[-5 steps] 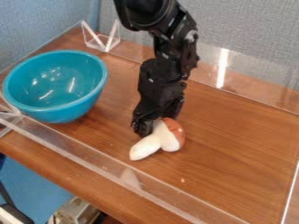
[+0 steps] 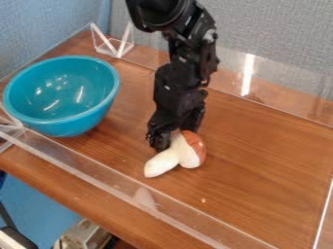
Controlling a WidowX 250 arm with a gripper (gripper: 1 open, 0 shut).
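Note:
A toy mushroom (image 2: pixel 177 157) with a cream stem and a red-orange cap lies on its side on the wooden table. My black gripper (image 2: pixel 166 138) reaches down from the top, its tip low at the upper left of the mushroom, right against or just behind it. The fingertips are partly hidden, and I cannot see whether the mushroom is between them. A teal bowl (image 2: pixel 61 91) stands to the left of the gripper, apart from it.
Clear low barriers run along the table's (image 2: pixel 260 165) front and back. White angular brackets (image 2: pixel 113 44) stand at the back left and at the left edge. The table's right half is clear.

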